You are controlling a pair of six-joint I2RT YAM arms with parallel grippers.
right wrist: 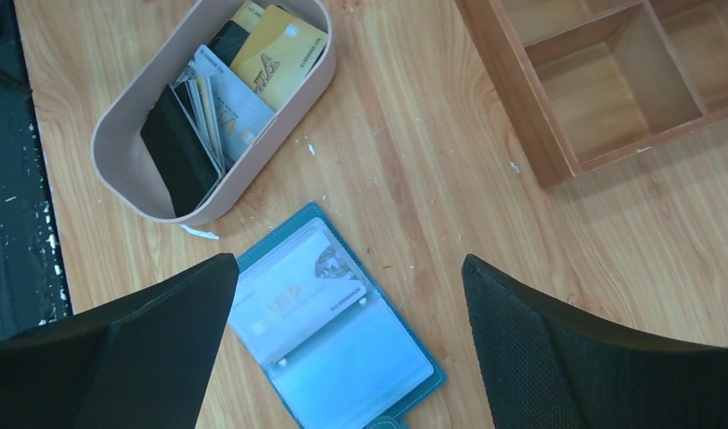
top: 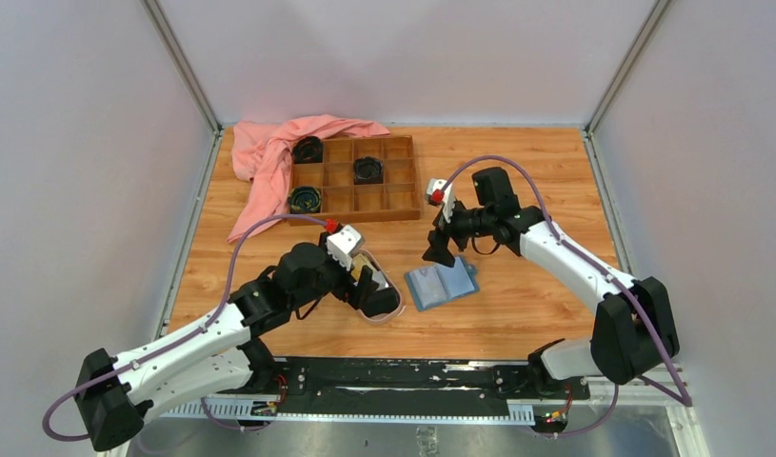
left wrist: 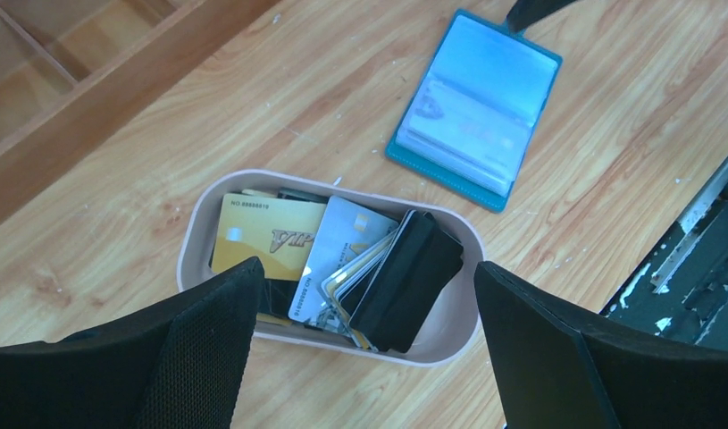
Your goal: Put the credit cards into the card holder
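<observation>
In the left wrist view, an oval bin holds a gold card, a silver-blue card and a leaning stack of cards with a black one on its right. My left gripper is open above this bin, its fingers apart with nothing gripped. The blue card holder lies spread flat on the table beside the bin. A pale VIP card shows in one of its clear sleeves. Over the holder's area, my right gripper stands open and empty.
A wooden compartment tray with several dark coiled items stands behind the bin. A pink cloth lies along the tray's left side. Bare table stretches to the right of the holder.
</observation>
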